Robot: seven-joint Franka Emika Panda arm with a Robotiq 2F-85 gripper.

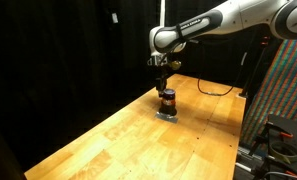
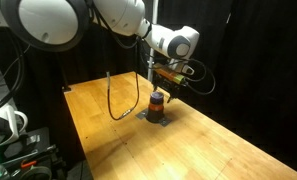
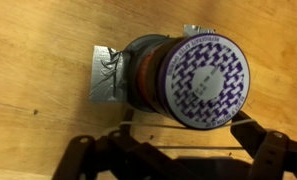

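A dark, stacked cylinder point(image 1: 168, 104) with reddish-brown bands stands upright on the wooden table. Its round lid point(image 3: 206, 80) carries a purple-and-white pattern in the wrist view. Silver tape point(image 3: 109, 74) shows at its base on two sides. My gripper is open, its fingers wide apart along the lower edge of the wrist view, with the lid above them in the picture. In exterior view 2 the gripper point(image 2: 169, 82) hangs just above and beside the cylinder point(image 2: 156, 107). Nothing shows held; whether a finger touches the cylinder, I cannot tell.
The wooden table point(image 1: 108, 140) is bare around the cylinder, with wide free room. Black curtains point(image 1: 58, 70) hang behind it. A cable point(image 2: 111, 100) loops down from the arm. At the table's side stands dark equipment point(image 1: 285, 145).
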